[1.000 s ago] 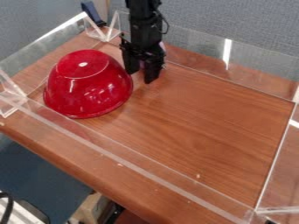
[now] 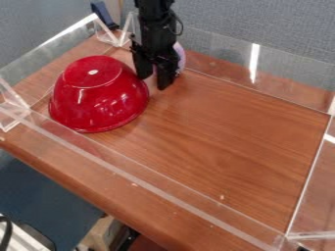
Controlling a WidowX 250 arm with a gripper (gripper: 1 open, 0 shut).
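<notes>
My black gripper (image 2: 155,67) reaches down from the top at the back left of the wooden table, just behind and right of an upturned red bowl (image 2: 97,92). Its fingers hang close by the bowl's back right side. A pale pinkish round object (image 2: 178,56) is partly visible behind the gripper, mostly hidden by it. I cannot tell whether the gripper is open or shut, or whether anything is between its fingers.
Clear plastic walls (image 2: 244,61) edge the wooden table (image 2: 220,147). The middle and right of the tabletop are clear. A blue-handled item lies outside at the top left.
The gripper has shifted slightly, and more of the pale object shows at its right side. The bowl looks unmoved.
</notes>
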